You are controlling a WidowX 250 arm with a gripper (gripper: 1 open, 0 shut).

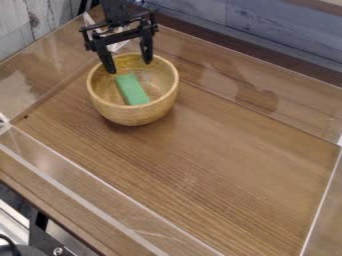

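A wooden bowl [155, 109] sits on the wooden floor of the tray at upper left, with a green block [131, 88] lying inside it. My black gripper [122, 58] is above the bowl's back part, its fingers spread open with nothing seen between them.
The tray's pale wall [254, 25] runs along the back, and another runs along the left side. The wooden surface to the right of the bowl and in front of it is clear. Some cables show at the bottom left corner.
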